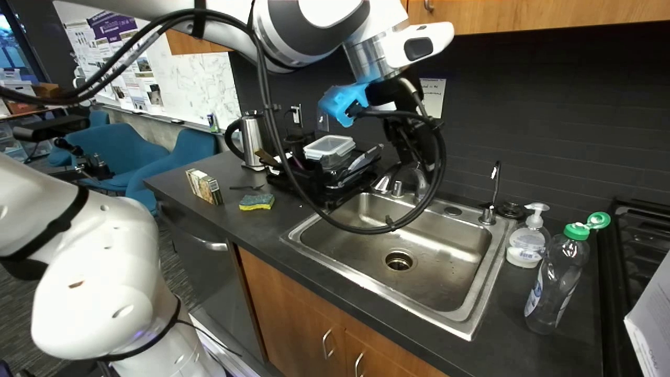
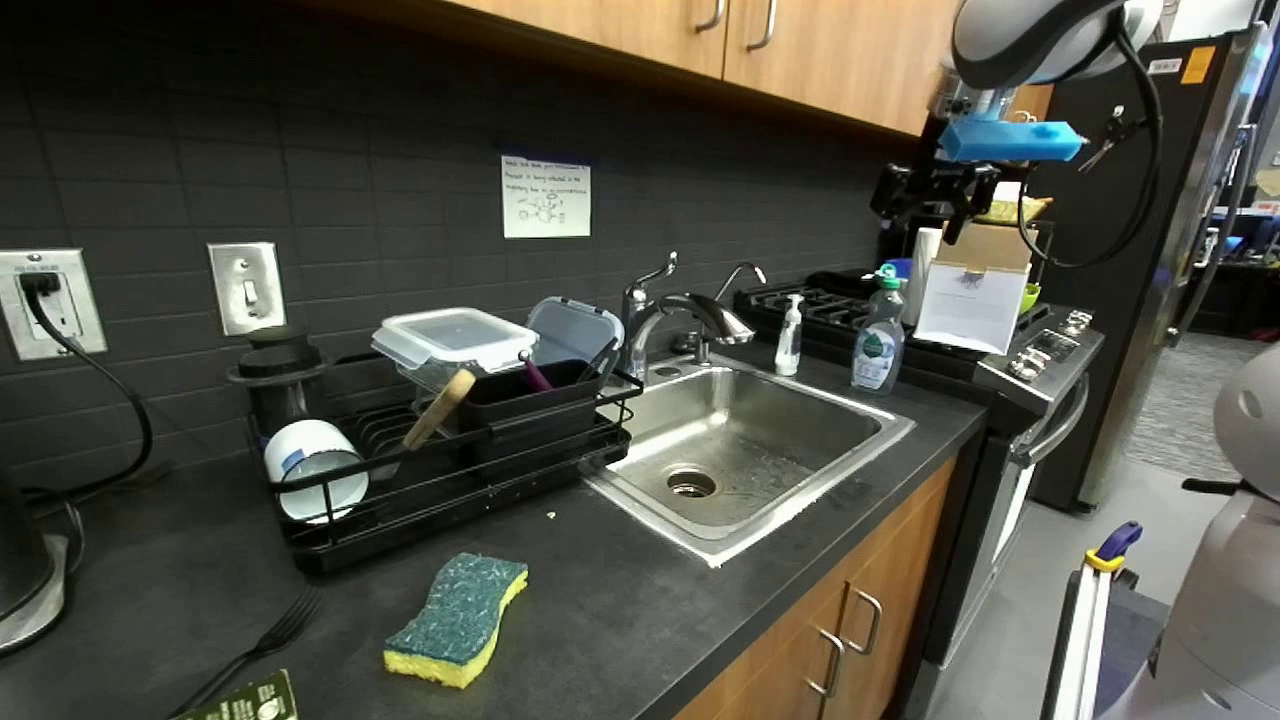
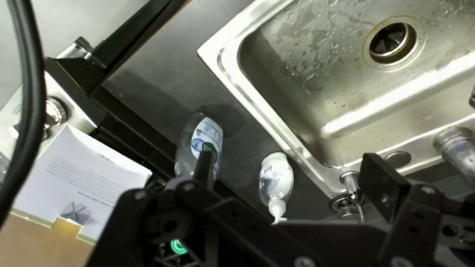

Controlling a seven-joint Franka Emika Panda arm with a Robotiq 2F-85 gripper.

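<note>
My gripper [image 2: 925, 206] hangs high above the counter at the stove end, open and empty, clear of every object. In the wrist view its two black fingers [image 3: 383, 187] stand wide apart. Beyond them, well below, a white pump soap bottle [image 3: 276, 180] shows between the fingers, and a clear dish soap bottle [image 3: 184, 149] is partly covered by the left finger. Exterior view 1 has that clear bottle [image 1: 560, 279] upright with its green cap flipped open, right of the sink [image 1: 477, 323]. Beside it stands the pump bottle [image 1: 527, 244]. The sink basin looks empty.
A green-and-yellow sponge [image 2: 462, 612] and a fork [image 2: 258, 642] lie on the left counter. The black dish rack [image 2: 444, 516] holds a mug and containers. The faucet [image 2: 684, 314] rises behind the sink; wall cabinets [image 2: 828, 60] overhang the counter. An open white cardboard box stands on the stove [image 2: 1062, 348].
</note>
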